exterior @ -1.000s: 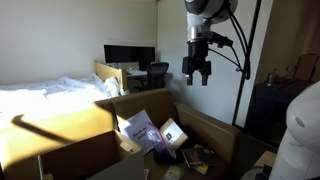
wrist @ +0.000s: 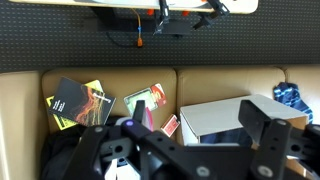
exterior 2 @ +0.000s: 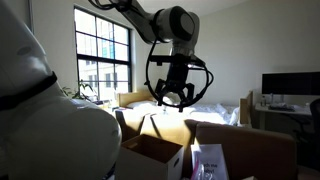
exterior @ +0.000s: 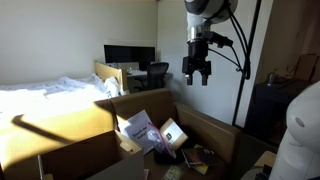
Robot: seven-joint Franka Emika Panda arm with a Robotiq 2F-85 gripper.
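My gripper hangs high above a brown couch, its fingers spread and nothing visible between them. In the second exterior view, the same gripper points down over the couch area, well clear of everything below. On the seat lie a large open box, a white and pink printed item, a pale booklet and some dark books. From the wrist, I see dark books, a small book and the white-edged box. My gripper's body hides part of the seat.
Black fabric lies beside the books, and plaid cloth is near the box. A bed, an office chair and a monitor stand behind the couch. The air around the gripper is free.
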